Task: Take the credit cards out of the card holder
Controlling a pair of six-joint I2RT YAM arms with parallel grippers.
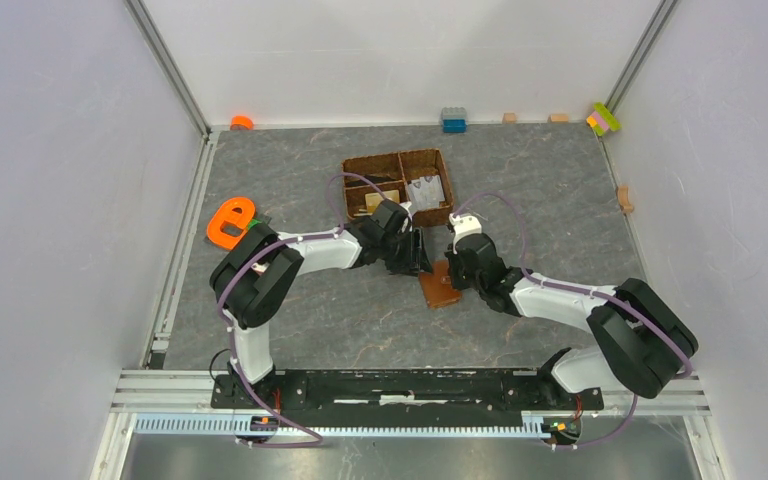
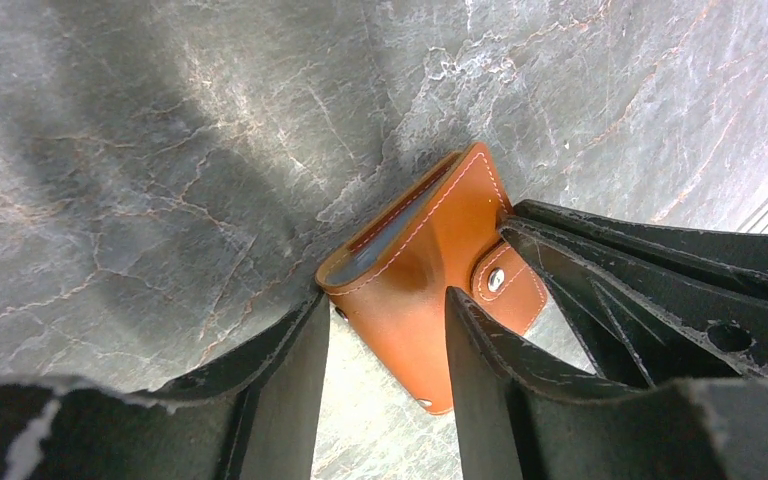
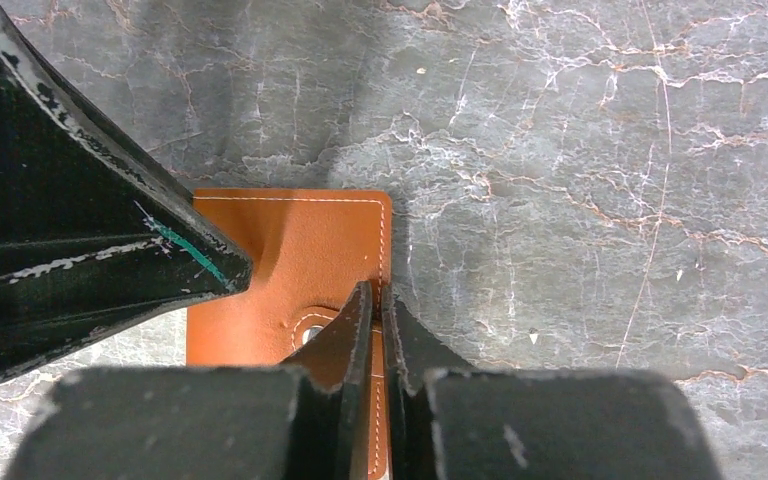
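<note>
The card holder (image 1: 441, 291) is a small tan-orange leather wallet with pale stitching, lying in front of the two arms. In the left wrist view its snap strap (image 2: 500, 280) is fastened. Its slot (image 2: 385, 238) is slightly parted and shows something greyish-clear inside; no separate card stands out. My left gripper is partly open, one finger at the holder's near corner and the other over its face. My right gripper is shut at the holder's stitched right edge, with nothing visible between its fingertips.
Behind the arms stands a brown divided box (image 1: 371, 166) with items inside. An orange toy (image 1: 230, 222) lies at the left, and toy blocks (image 1: 453, 120) line the back edge. The table front (image 1: 390, 335) is clear. Both grippers sit close together.
</note>
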